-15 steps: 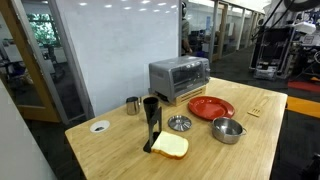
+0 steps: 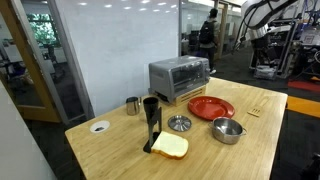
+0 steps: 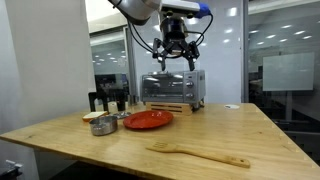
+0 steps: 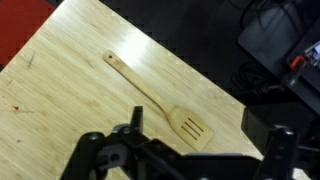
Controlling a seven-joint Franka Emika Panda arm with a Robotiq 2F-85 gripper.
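Observation:
My gripper [image 3: 178, 66] hangs well above the table in exterior view 2, its fingers wide apart and nothing between them. In exterior view 1 the arm is at the upper right, beyond the dishes. A wooden spatula [image 4: 148, 92] lies on the table under the open gripper in the wrist view, its slotted head [image 4: 189, 128] between the fingers in the picture but far below them. Exterior view 2 has the same spatula [image 3: 200, 154] near the front of the table. A red plate [image 2: 211, 108] lies flat beside a metal pot [image 2: 228, 130].
A toaster oven [image 2: 179, 76] stands on a wooden rack at the back. Bread [image 2: 170, 146], a tall black container [image 2: 152, 118], a metal lid [image 2: 180, 123] and a metal cup [image 2: 132, 105] occupy the table's other side. Bare tabletop [image 3: 235, 125] surrounds the spatula.
In exterior view 1 the arm has swung leftward, nearer the table. The tabletop objects stay where they were. Someone in the background has shifted.

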